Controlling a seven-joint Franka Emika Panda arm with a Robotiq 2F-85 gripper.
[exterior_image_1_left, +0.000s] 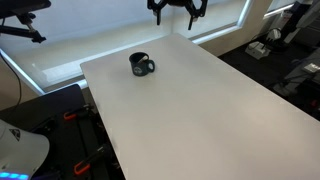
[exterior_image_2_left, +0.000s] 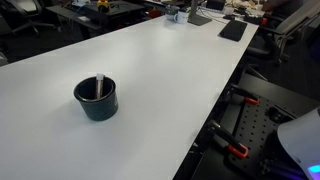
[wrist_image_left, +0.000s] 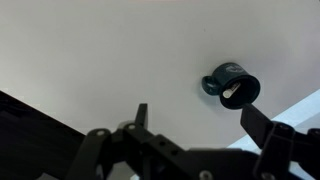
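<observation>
A dark green mug stands upright near the far left part of the white table, its handle to the right. Inside it a pale, stick-like object leans, its tip rising above the rim. High over the table's far end, my gripper hangs open, with nothing between its fingers. In the wrist view the mug lies beyond the fingertips, nearer the right one, and the open gripper is clear of it.
The white table is otherwise bare around the mug. At its far end in the second exterior view, small cups and a dark flat item can be made out. Black chairs and equipment stand past the table's edge.
</observation>
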